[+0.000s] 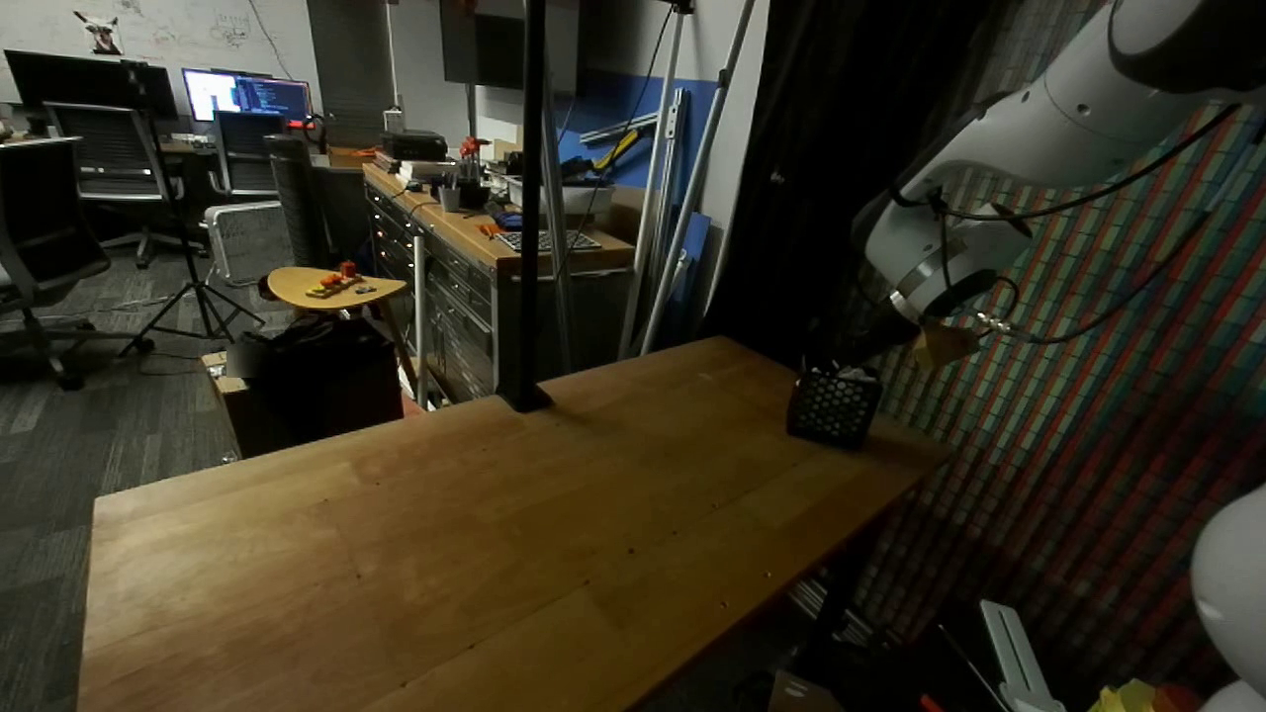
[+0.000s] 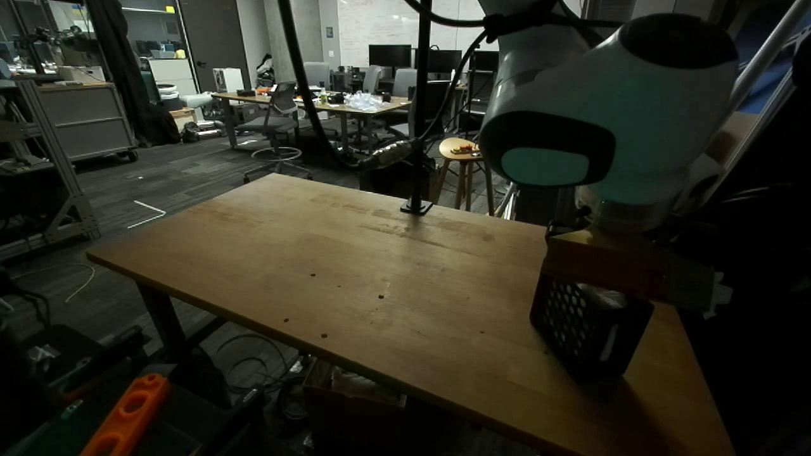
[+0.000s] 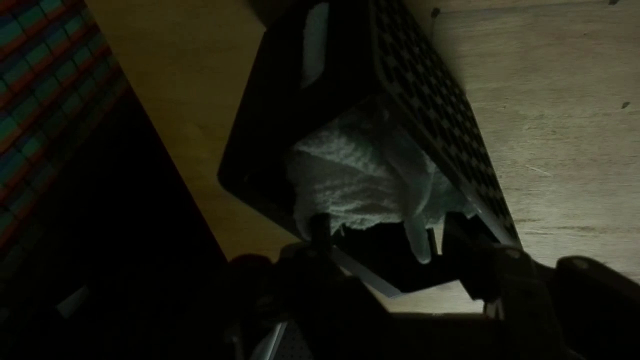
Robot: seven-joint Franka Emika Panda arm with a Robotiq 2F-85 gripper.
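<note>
A black perforated basket (image 1: 834, 407) stands near the far right corner of the wooden table. Inside it, a crumpled pale cloth (image 3: 360, 174) fills much of the opening in the wrist view, and a narrow end of it hangs towards the fingers. My gripper is at the basket's mouth, its dark fingers (image 3: 321, 228) spread with a gap between them. The cloth's narrow end shows in that gap, apart from both fingertips as far as the dark picture tells. In exterior view 2, the wrist and its mount hide the fingers.
Most of the tabletop is bare. A black post (image 1: 530, 237) rises from the table's far edge. Behind the basket hangs a striped, patterned curtain (image 1: 1044, 392). Cables (image 1: 1104, 178) loop alongside the arm.
</note>
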